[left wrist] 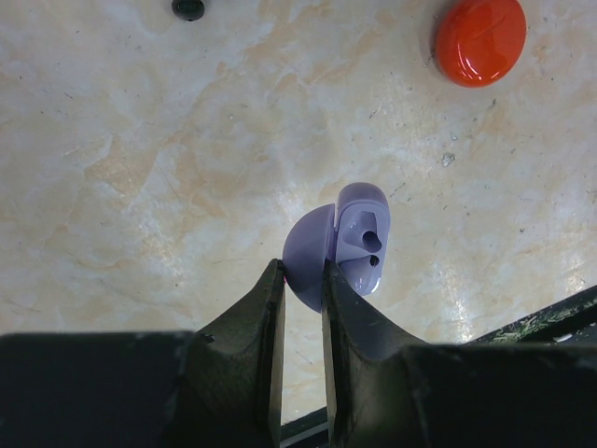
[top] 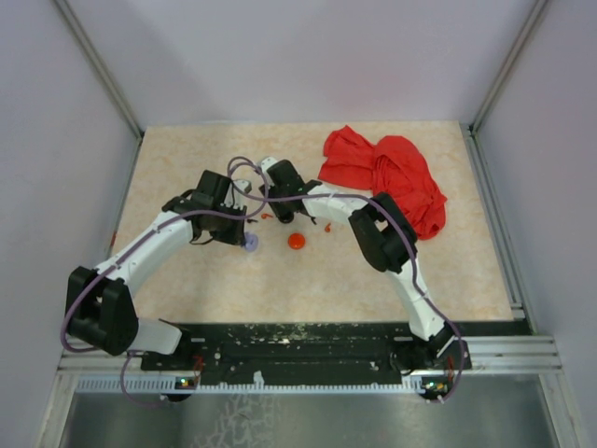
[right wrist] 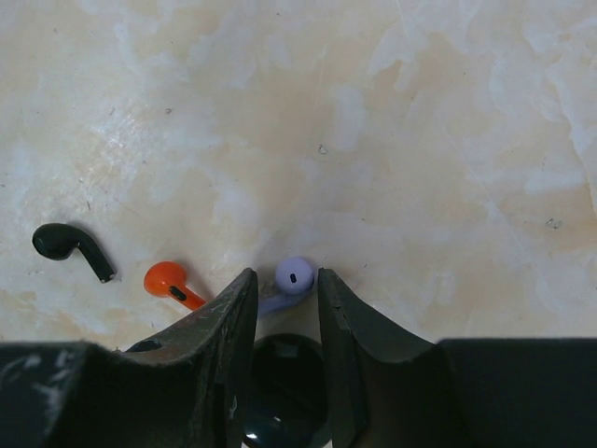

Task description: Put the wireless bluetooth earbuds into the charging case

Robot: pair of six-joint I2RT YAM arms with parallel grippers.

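Note:
The lavender charging case (left wrist: 364, 233) is in the left wrist view, its earbud slots showing and its rounded lid upright; my left gripper is shut on it. In the right wrist view a lavender earbud (right wrist: 295, 275) lies on the table between the fingertips of my right gripper, which stands part open around it; whether the fingers touch it cannot be told. A black earbud (right wrist: 70, 243) and an orange earbud (right wrist: 173, 285) lie to its left.
A red round case (left wrist: 480, 37) and a black glossy case (right wrist: 284, 392) sit nearby on the table. A red cloth (top: 406, 182) lies at the back right. The front and left of the table (top: 280, 289) are mostly clear.

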